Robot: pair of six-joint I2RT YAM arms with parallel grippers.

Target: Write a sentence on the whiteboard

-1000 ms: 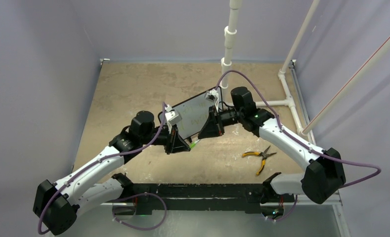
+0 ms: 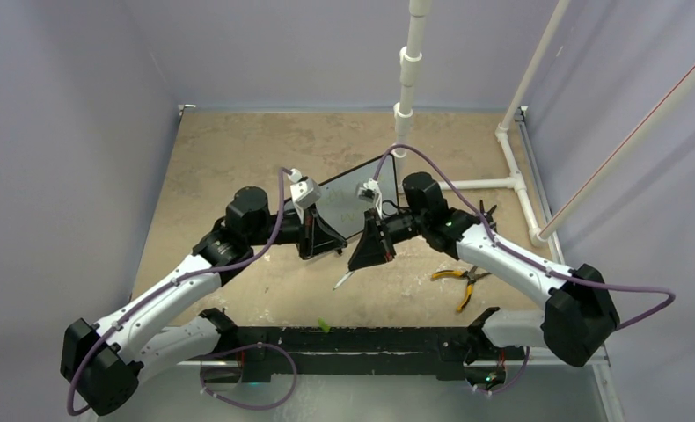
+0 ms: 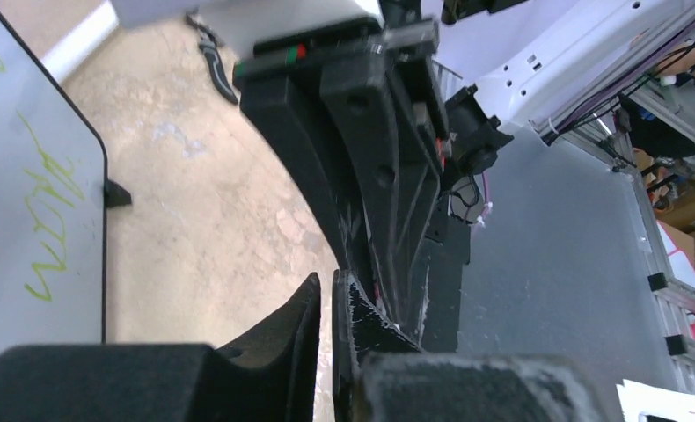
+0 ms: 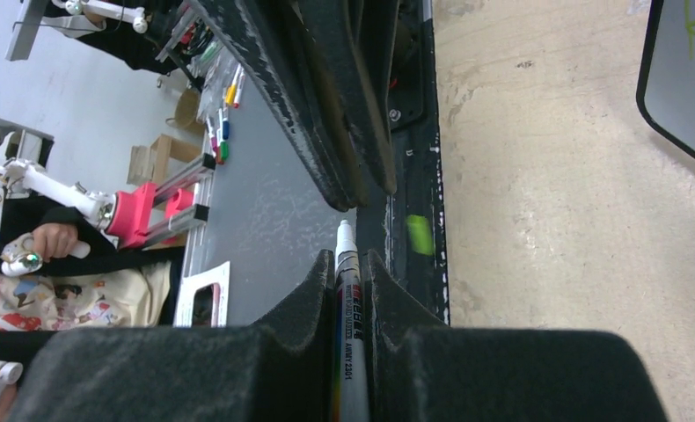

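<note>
The whiteboard [image 2: 338, 197] lies partly behind both arms; green writing [image 3: 49, 207] shows on it in the left wrist view. My right gripper is shut on a white marker [image 4: 351, 338], whose bare pale tip points away from the fingers. From above, the marker [image 2: 343, 280] sticks out toward the front left. My left gripper is slightly open, a narrow empty gap showing between its fingers, close beside the right gripper [image 2: 354, 266]. A small green cap [image 4: 420, 234], blurred, is apart from both grippers; in the top view the cap [image 2: 324, 325] appears over the black front strip.
Yellow-handled pliers [image 2: 467, 280] lie right of the grippers, with another dark tool [image 2: 488, 214] farther back. White pipes [image 2: 511, 171] stand at the back right. Bare tabletop [image 2: 238, 149] is free at the back left.
The green cap was at the left fingertips and is now near the front edge. My left gripper has moved up and right; the right one has come forward with the marker, its white tip bared.
</note>
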